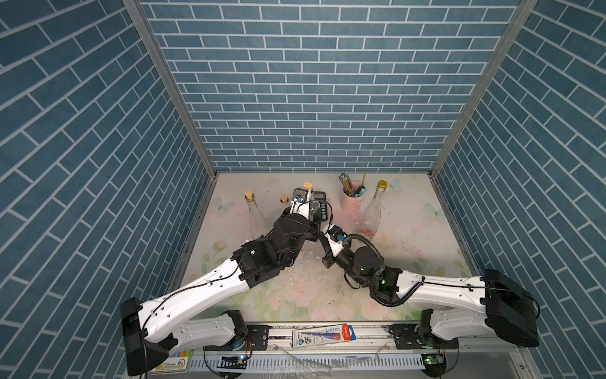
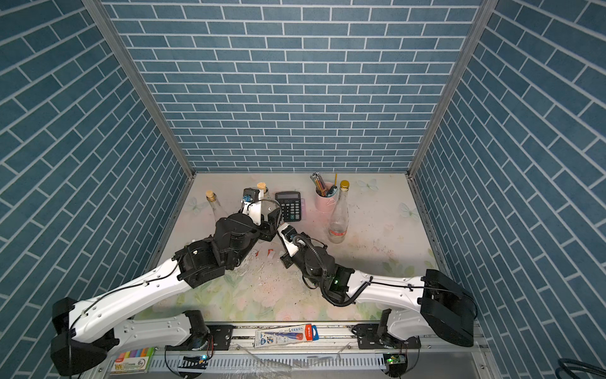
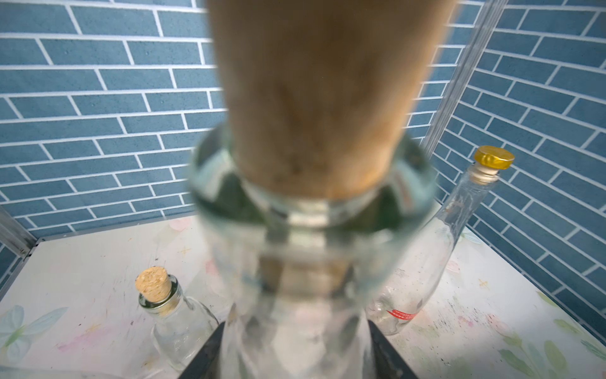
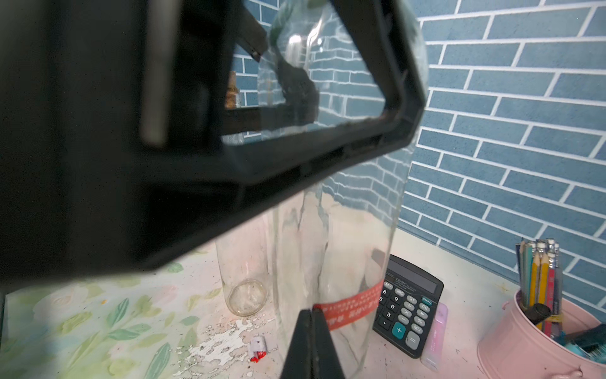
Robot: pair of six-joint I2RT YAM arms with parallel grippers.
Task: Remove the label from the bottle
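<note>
A clear glass bottle (image 4: 353, 246) with a cork stopper (image 3: 315, 94) is held up by its neck, my left gripper shut on it. Low on its side runs a red label strip (image 4: 350, 308) with pale print. My right gripper is shut, its narrow fingertips right at the label's left end. Whether any label edge is caught between them cannot be made out. Large black left fingers (image 4: 315, 151) cross the upper part of the bottle in the right wrist view. Both top views mostly hide the held bottle behind the arms.
A gold-capped bottle (image 2: 339, 218) stands right of the arms, near a pink pencil cup (image 4: 536, 347). Behind the held bottle lies a calculator (image 4: 407, 303). Corked bottles (image 3: 180, 319) stand to the left. A small red-and-white scrap (image 4: 257, 347) lies on the table. The right side is mostly clear.
</note>
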